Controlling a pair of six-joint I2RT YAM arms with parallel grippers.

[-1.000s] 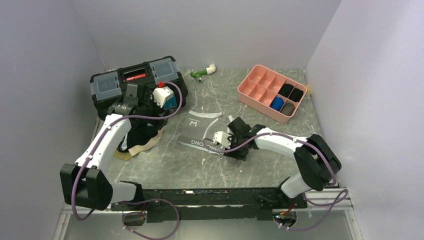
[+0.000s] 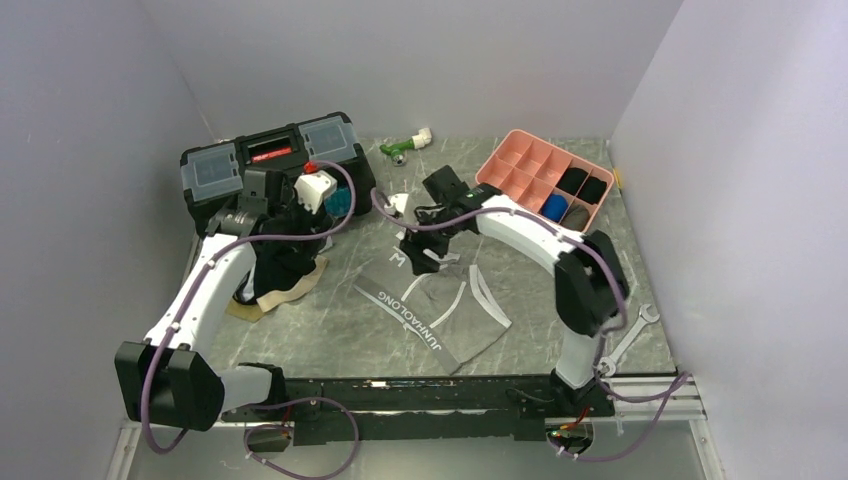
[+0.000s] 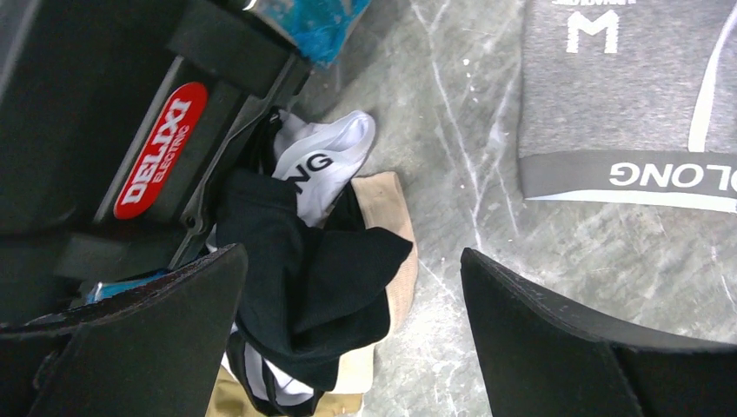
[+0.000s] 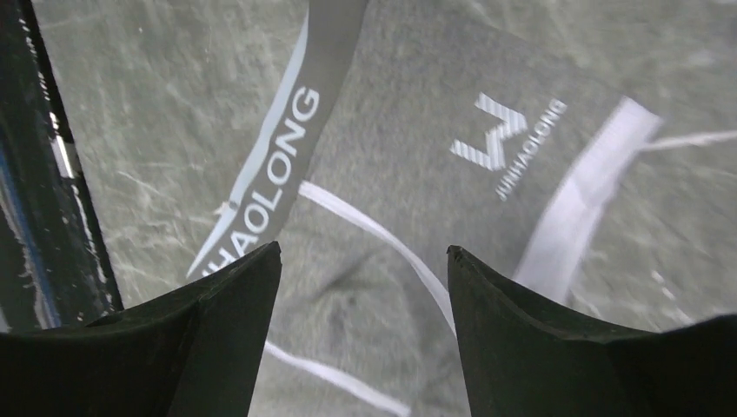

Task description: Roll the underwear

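Note:
Flat on the table lies the grey underwear (image 2: 462, 318), turned at an angle, its JUNHAOLONG waistband (image 2: 408, 320) toward the front left. In the right wrist view the underwear (image 4: 408, 113) fills the middle, with white seams and an M mark. My right gripper stands open above it, nothing between its fingers; from the top the right gripper (image 2: 425, 260) covers part of the far left side. My left gripper is open and empty over the dark clothes pile; part of the underwear (image 3: 626, 104) shows at the upper right of that wrist view.
A black toolbox (image 2: 272, 165) stands back left, with piled dark clothes (image 3: 304, 278) in front of it. A pink divided box (image 2: 515, 165) holding several rolled items stands back right. A wrench (image 2: 630, 338) lies at the right edge; the front-left table is clear.
My right gripper moved back and left across the underwear. The underwear has turned, its right side swinging toward the front. The left arm has barely shifted.

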